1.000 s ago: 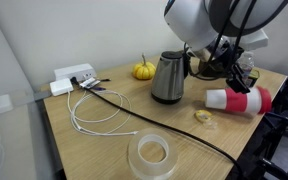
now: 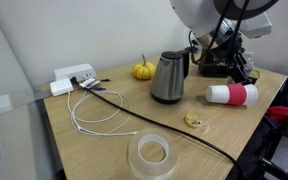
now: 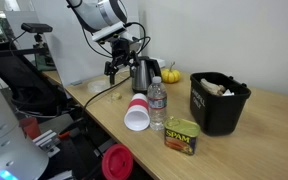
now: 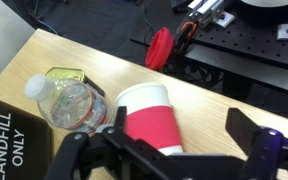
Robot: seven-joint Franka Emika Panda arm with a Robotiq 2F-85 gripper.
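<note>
A white cup with a red band (image 2: 236,94) lies on its side on the table in exterior view 1. Exterior view 2 shows the same cup (image 3: 137,114) with its round white end toward that camera. My gripper is open in the wrist view, its dark fingers (image 4: 250,132) far apart. Below it the cup (image 4: 151,125) appears nearer the left finger, with bare wood toward the right one. I cannot tell whether either finger touches it. In exterior view 1 the gripper (image 2: 246,72) hangs above and in front of the cup.
Beside the cup stand a clear bottle (image 3: 157,101) and a Spam can (image 3: 181,137); a black bin (image 3: 217,107) is behind. A red lid (image 3: 117,162) sits just beyond the table edge. A kettle (image 2: 170,77), pumpkin (image 2: 144,71), tape roll (image 2: 152,154) and cables lie elsewhere.
The cup has shifted back and turned, showing a narrower red band and white at its right end. My arm has moved a little right and away from exterior view 1's camera.
</note>
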